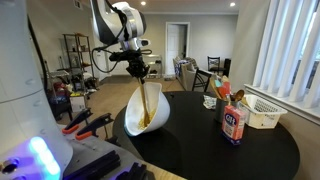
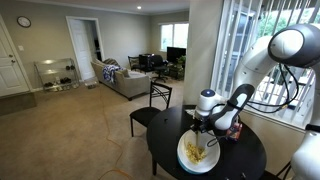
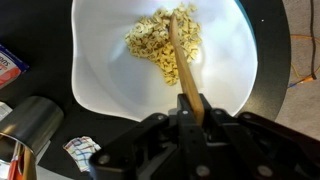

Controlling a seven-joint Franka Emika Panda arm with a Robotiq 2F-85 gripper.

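Note:
A long wooden utensil stands in my gripper, which is shut on its upper part. Its lower end reaches into a large white bowl and touches or nearly touches a heap of yellowish dry pieces, perhaps pasta. In exterior view 1 the bowl leans steeply, its opening facing the robot's side, with the utensil running down inside it. My gripper is above the bowl's rim there. In exterior view 2 the pieces lie across the bowl's inside.
The round black table has clear room right of the bowl. A red and white container, a metal holder with utensils, and a white basket stand farther right. A small patterned packet lies near the holder.

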